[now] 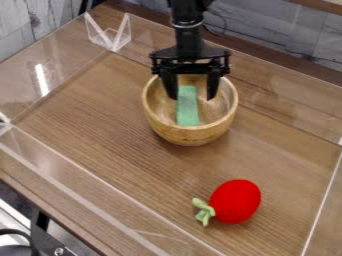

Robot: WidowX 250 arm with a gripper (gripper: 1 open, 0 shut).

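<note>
A black gripper [190,62] stands open over the back part of a light wooden bowl [198,131]. A green block [187,106] lies inside the bowl, below and in front of the gripper, with nothing held between the fingers.
A red strawberry-like object [235,201] with green leaves lies at the front right of the wooden table. Clear plastic pieces sit along the left edge. The left and middle front of the table are clear.
</note>
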